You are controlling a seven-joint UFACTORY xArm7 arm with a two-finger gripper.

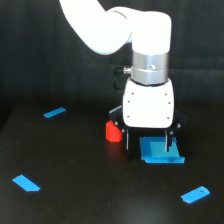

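Note:
My gripper (147, 147) points down with its two dark fingers (127, 140) set wide apart and nothing seen between them. A blue block-like shape (160, 153) is on a blue marked patch (148, 160), below and to the right of the gap's middle, partly behind the right finger. Left of the left finger is a red block (113, 131), its right side partly covered by the hand. Whether the fingertips touch the table cannot be told.
Blue tape strips lie on the black table: a back-left strip (55, 112), a front-left strip (26, 183) and a front-right strip (195, 195). The table's left and front middle are bare.

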